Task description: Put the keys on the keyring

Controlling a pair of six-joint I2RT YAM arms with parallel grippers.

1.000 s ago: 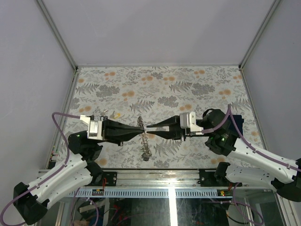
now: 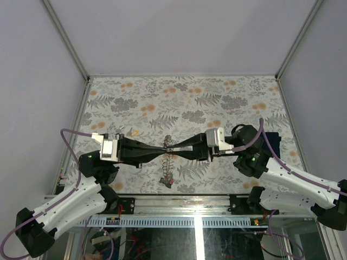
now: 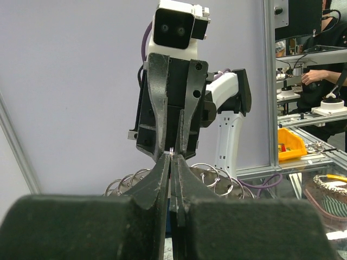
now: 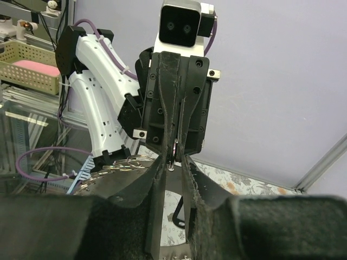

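In the top view, the keyring, a band strung with several small metal rings [image 2: 167,163], hangs between my two grippers above the table. My left gripper [image 2: 165,150] is shut at the band; the thin part within its fingers is hidden. In the left wrist view the grey band [image 3: 146,181] curves to both sides behind those fingertips. My right gripper faces it tip to tip, its fingers slightly apart around a small shiny metal piece [image 4: 173,157]; I see no grip on it. A dark clump [image 2: 166,182] is at the band's lower end; single keys cannot be made out.
Small loose pieces, one of them yellow [image 2: 134,132], lie on the flowered table [image 2: 184,97] near the left arm. Something dark [image 2: 274,142] stands behind the right arm. The table's back half is clear.
My right gripper has moved left until its tips meet the left gripper's at the band. The band's lower end has swung slightly left. The left arm looks still.
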